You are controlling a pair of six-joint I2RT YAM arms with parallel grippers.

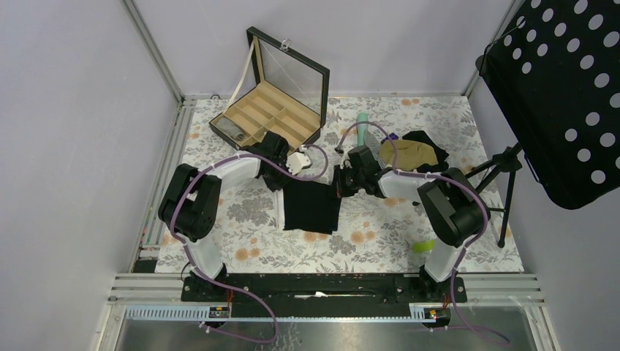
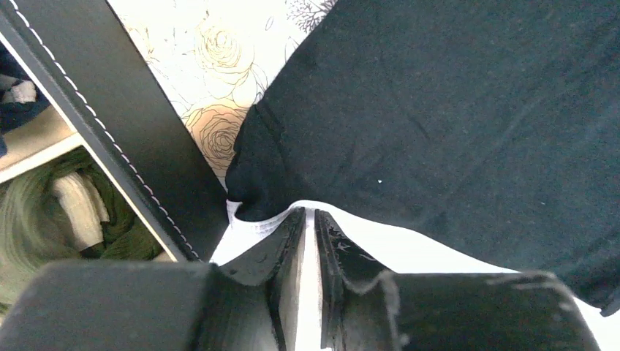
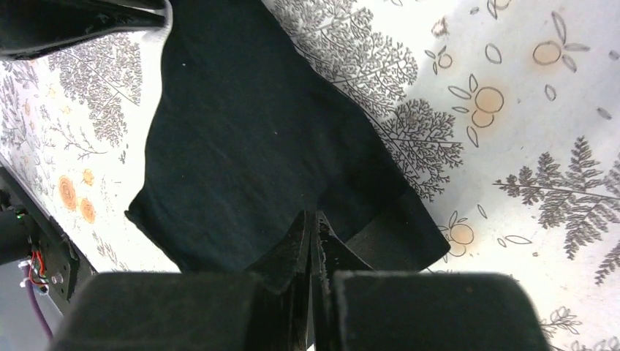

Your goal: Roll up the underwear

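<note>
The dark underwear [image 1: 311,208] lies fairly flat, with a white edge along its left side. My left gripper [image 1: 276,186] is at its upper-left corner; in the left wrist view, its fingers [image 2: 333,248] are shut on that white edge, beside the black cloth [image 2: 439,117]. My right gripper [image 1: 338,190] is shut at the upper-right corner. In the right wrist view, the right gripper is over the underwear [image 3: 248,146], with nothing showing between its fingers.
An open compartment box [image 1: 270,110] stands behind the left arm. Folded olive and black cloths [image 1: 406,152] lie behind the right arm. A green item [image 1: 422,246] lies at the front right. The table's front middle is clear.
</note>
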